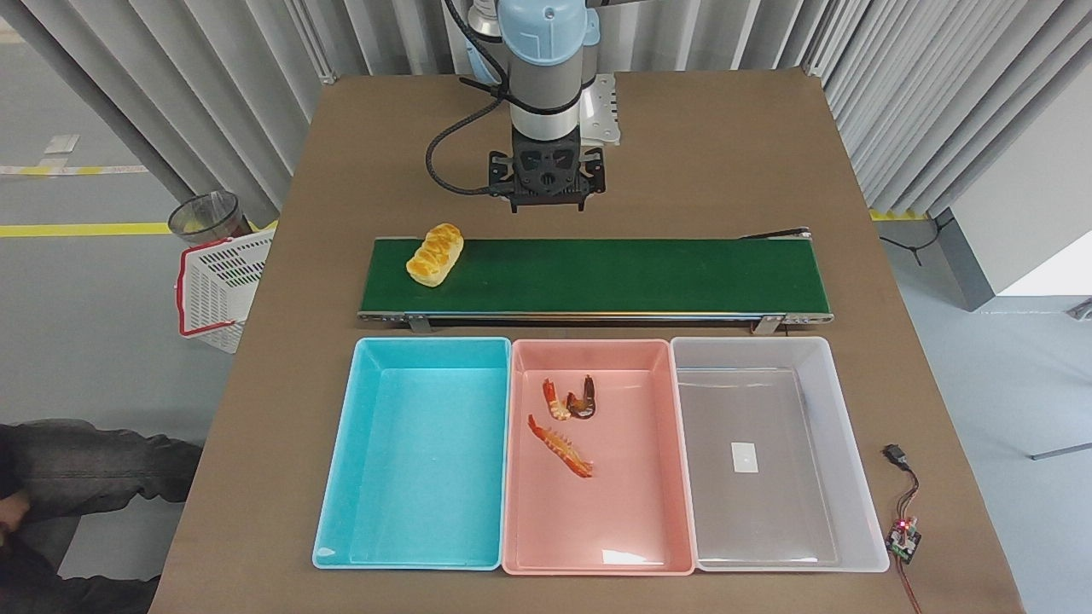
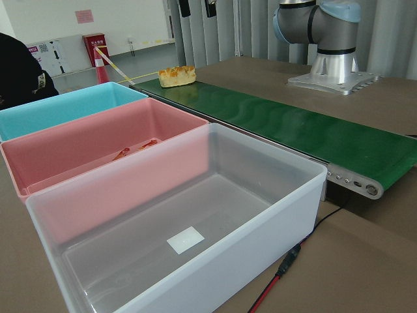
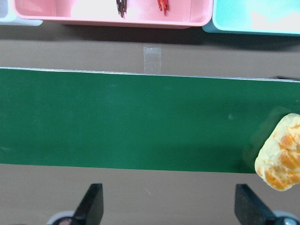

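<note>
A golden bread roll [image 1: 434, 255] rests near one end of the green conveyor belt [image 1: 624, 276], at the left in the front view; it also shows in the left view [image 2: 176, 76] and at the right edge of the wrist view [image 3: 281, 152]. My gripper [image 1: 548, 205] is open above the table behind the belt, its two fingers wide apart at the bottom of the wrist view [image 3: 168, 201], with nothing between them.
A cyan tray [image 1: 409, 471], a pink tray [image 1: 614, 512] holding several shrimp-like pieces, and a translucent tray [image 1: 778, 512] line the front. A cable with a small board [image 1: 903, 539] lies at the right. A white basket [image 1: 215, 286] stands beside the table.
</note>
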